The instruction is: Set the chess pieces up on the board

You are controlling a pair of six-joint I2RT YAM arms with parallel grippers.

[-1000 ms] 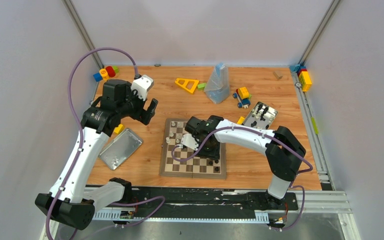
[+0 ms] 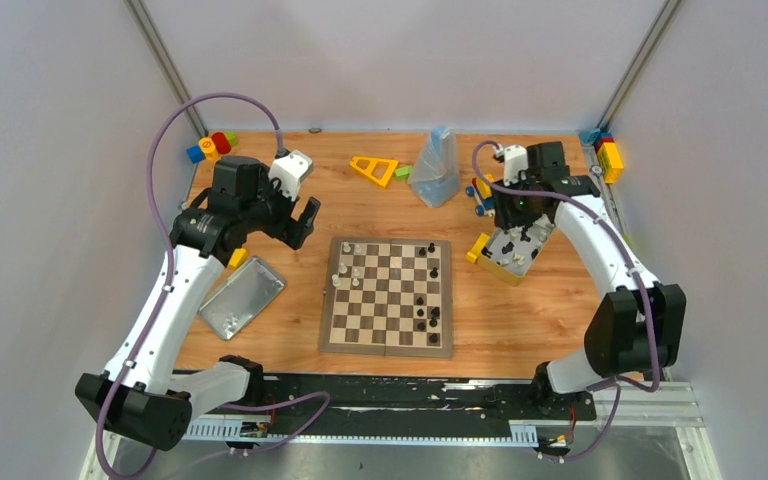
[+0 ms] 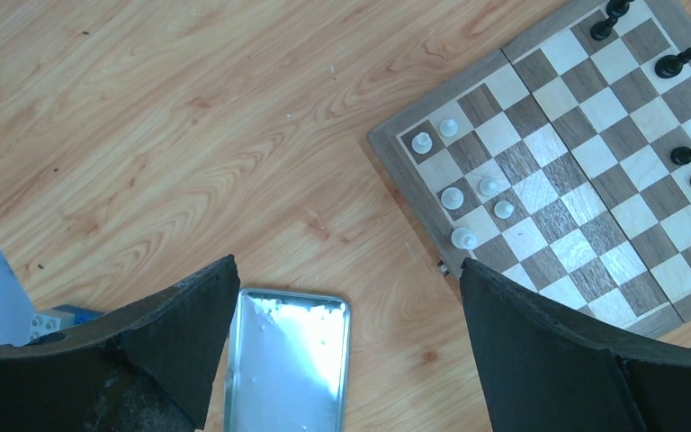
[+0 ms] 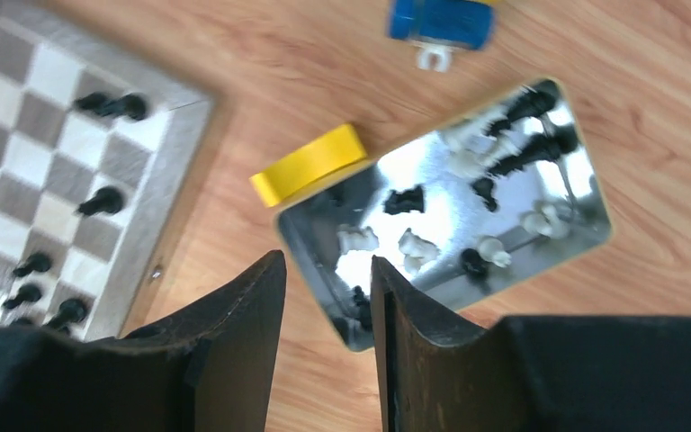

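The chessboard (image 2: 385, 350) lies flat mid-table, with several white pieces on its left side, such as a white piece (image 3: 463, 238), and several black pieces on its right, such as a black piece (image 4: 103, 201). A tray (image 4: 598, 193) right of the board holds a jumble of black and white pieces, among them a black knight (image 4: 404, 200). Over this tray hovers my right gripper, its fingers parted and nothing between them. My left gripper is open and empty, above the table left of the board.
An empty metal tray (image 2: 243, 298) lies left of the board. A yellow block (image 4: 310, 165) touches the piece tray's edge. Behind the board are a yellow triangle (image 2: 373, 170) and a plastic bag (image 2: 436, 170). Bare wood separates the left tray from the board.
My right arm has swung from over the board's right half to the right and back, over the piece tray. My left arm has barely moved.
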